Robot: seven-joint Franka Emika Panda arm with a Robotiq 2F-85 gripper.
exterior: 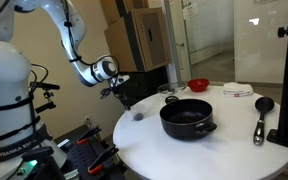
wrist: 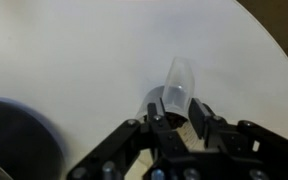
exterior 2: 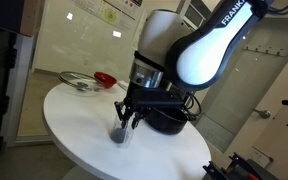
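Note:
A translucent whitish object [wrist: 179, 85], perhaps a small cup or bottle, lies just beyond and between my gripper's fingertips in the wrist view. My gripper has its fingers apart around its near end; whether they press on it cannot be made out. In exterior view 1 my gripper [exterior: 127, 106] points down at the table's left edge, with the pale object [exterior: 130, 113] faintly visible under it. Inside it is a small dark grey round thing [exterior: 137, 117], also seen as a dark patch [exterior 2: 118, 135] in exterior view 2.
A black pot [exterior: 187, 118] stands right of the gripper. Behind it are a glass lid [exterior: 167, 89], a red bowl [exterior: 199, 85] and a white cloth [exterior: 237, 90]. A black ladle [exterior: 262, 120] lies at the right, near a dark post [exterior: 286, 90]. The front of the table is clear.

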